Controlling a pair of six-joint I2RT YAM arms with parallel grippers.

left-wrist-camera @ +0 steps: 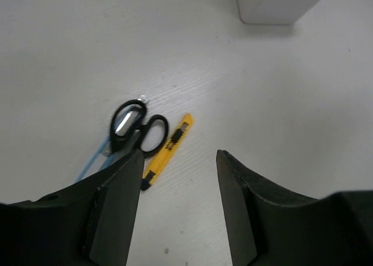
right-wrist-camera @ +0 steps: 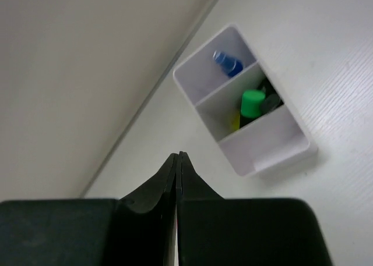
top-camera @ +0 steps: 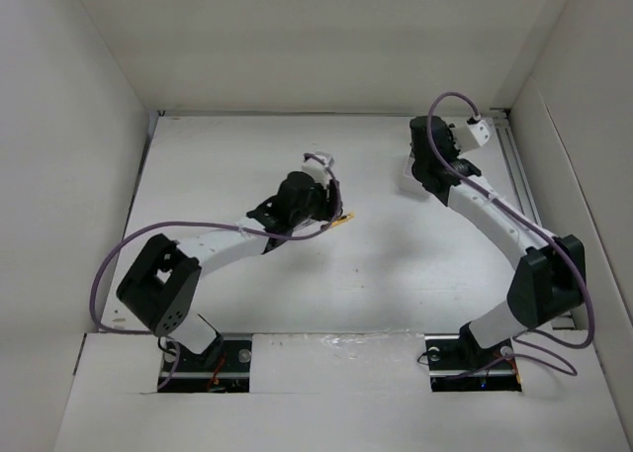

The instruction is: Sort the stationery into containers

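Black scissors [left-wrist-camera: 119,137], a yellow utility knife [left-wrist-camera: 166,152] and a pale blue item [left-wrist-camera: 92,161] lie together on the table. My left gripper hangs over them, open, nothing between its fingers. A white compartment container [right-wrist-camera: 271,141] holds a blue object [right-wrist-camera: 230,65], a green-capped object [right-wrist-camera: 252,103] and dark and yellow items. My right gripper is near the container, its fingertips together, nothing seen between them; in the top view its arm hides much of the container.
The white table [top-camera: 326,284] is clear at the front and back left. Walls [top-camera: 336,46] enclose the back and sides.
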